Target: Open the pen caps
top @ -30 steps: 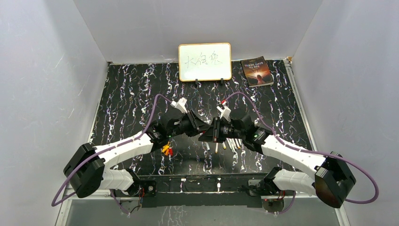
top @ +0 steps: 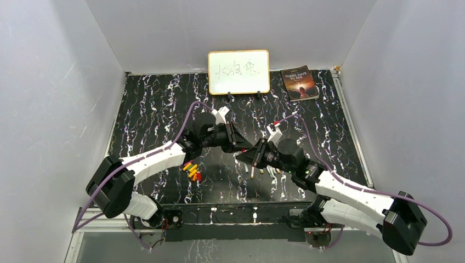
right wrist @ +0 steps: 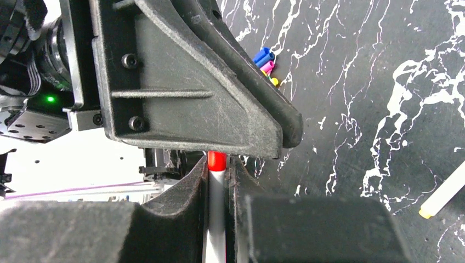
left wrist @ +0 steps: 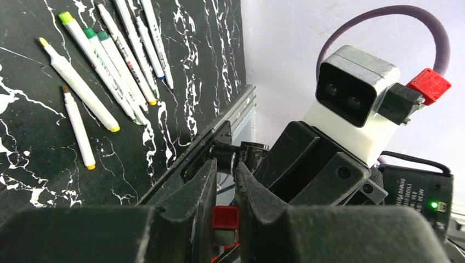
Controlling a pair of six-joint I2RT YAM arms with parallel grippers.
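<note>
My two grippers meet above the middle of the table [top: 153, 104]. In the right wrist view my right gripper is shut on a white pen [right wrist: 216, 219] with a red top [right wrist: 217, 160], which sits just under my left gripper's body. In the left wrist view the red top is at the fingertips of my left gripper; whether those fingers grip it is unclear. More white pens [left wrist: 79, 87] lie on the table, some with coloured tips showing.
A pile of loose coloured caps [top: 193, 171] lies left of centre near the front. A whiteboard [top: 238, 71] and a book [top: 299, 83] stand at the back. The table's back left is clear.
Both arms have shifted slightly right over the last second, their grippers staying together with the pen between them.
</note>
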